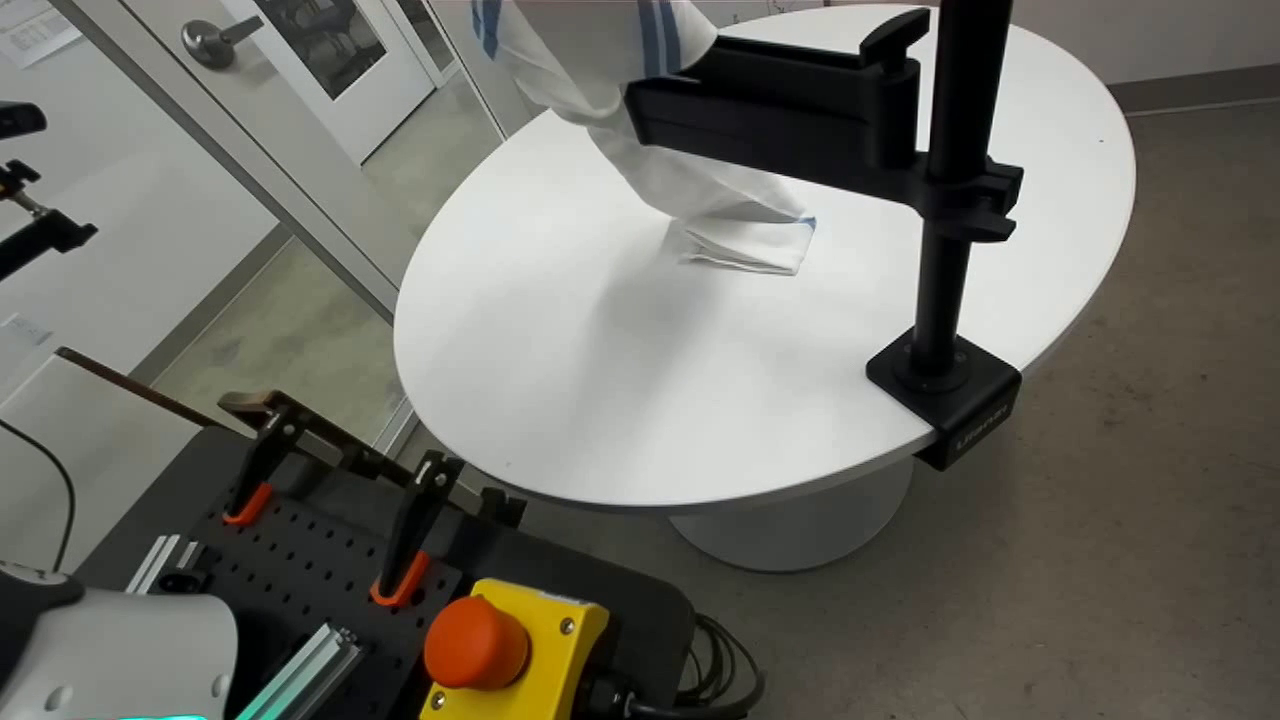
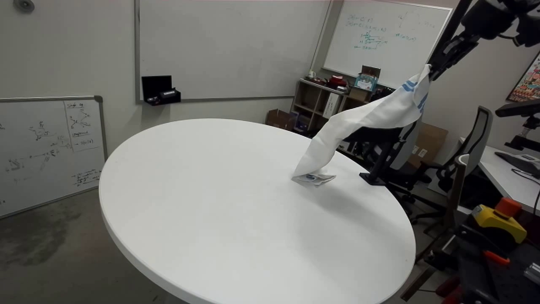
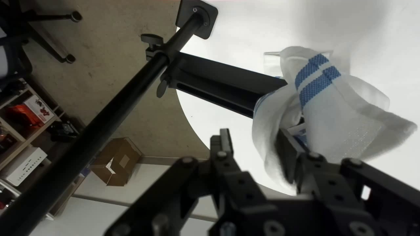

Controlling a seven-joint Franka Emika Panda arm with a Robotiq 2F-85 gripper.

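Note:
A white towel (image 2: 362, 119) with blue stripes slopes up from the table to my gripper (image 2: 439, 65) in exterior view 2. Its lower end lies folded on the white round table (image 1: 540, 396). In the wrist view, my gripper has its fingers apart. Cloth drapes around the right finger (image 3: 289, 155), while the left finger (image 3: 225, 143) stands clear of it. Whether the towel is snagged or merely falling past that finger I cannot tell. The gripper is above the frame in exterior view 1.
A black clamped pole (image 1: 954, 216) stands at the table's edge, its arm (image 1: 780, 114) reaching sideways close to the towel. Most of the tabletop is bare. A yellow emergency-stop box (image 1: 540, 648) sits on the robot's black stand.

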